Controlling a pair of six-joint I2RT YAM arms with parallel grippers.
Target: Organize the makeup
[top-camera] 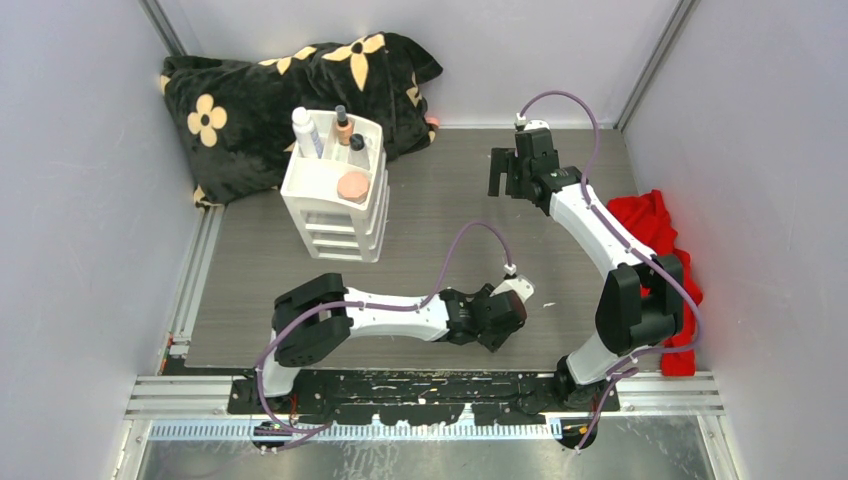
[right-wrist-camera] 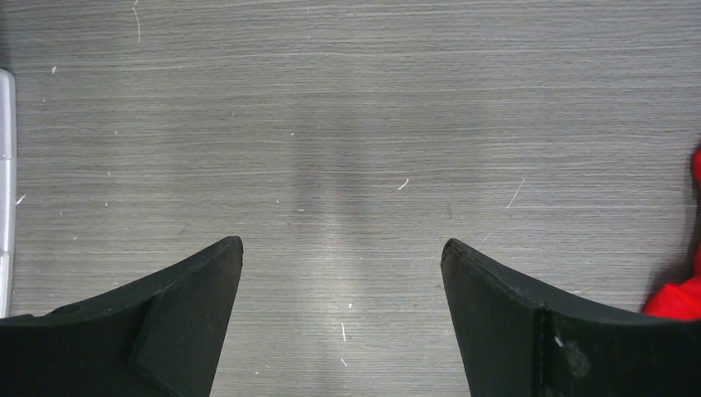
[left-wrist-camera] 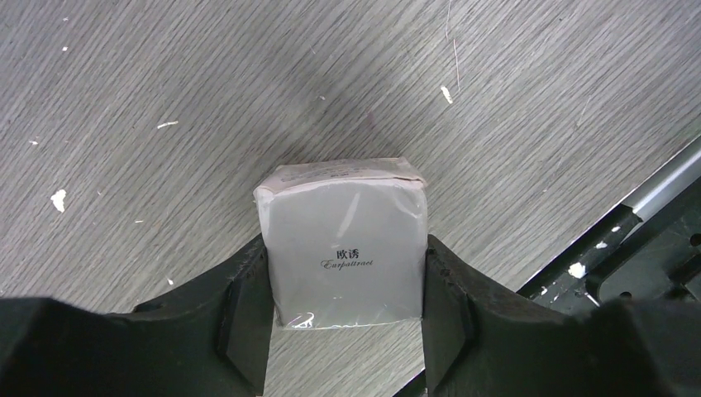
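Note:
A square white packet with small dark lettering (left-wrist-camera: 345, 256) is gripped from both sides by my left gripper, whose fingers press against its edges. In the top view that gripper covers the packet near the table's front edge. My right gripper stands open above bare table, nothing between its fingers. The white organizer (top-camera: 308, 188) stands at the back left. On its top are a white bottle (top-camera: 307, 133), an orange-brown bottle (top-camera: 344, 128), a dark-capped clear bottle (top-camera: 358, 152) and a round peach container (top-camera: 353, 186).
Behind the organizer lies a black flowered cushion (top-camera: 240, 100). A red cloth (top-camera: 650, 222) lies along the right wall. Between the organizer and the right arm the grey table (top-camera: 440, 180) is clear.

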